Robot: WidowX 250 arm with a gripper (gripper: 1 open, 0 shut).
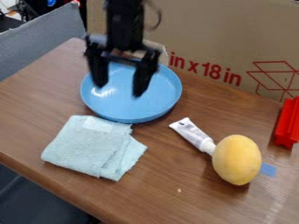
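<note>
My black gripper (121, 72) hangs over the blue plate (152, 103) at the upper middle, blurred, with its two fingers apart and nothing visible between them. A folded pale blue cloth (91, 149) lies on the table in front of the plate. A white tube (191, 134) lies to the right of the plate, and a yellow mango-like object (237, 162) sits at its lower end.
A cardboard box (233, 48) stands along the back. A red object (288, 122) lies at the right edge. The wooden table (176, 197) has free room at the front and left. A dark gap lies beyond the lower-left edge.
</note>
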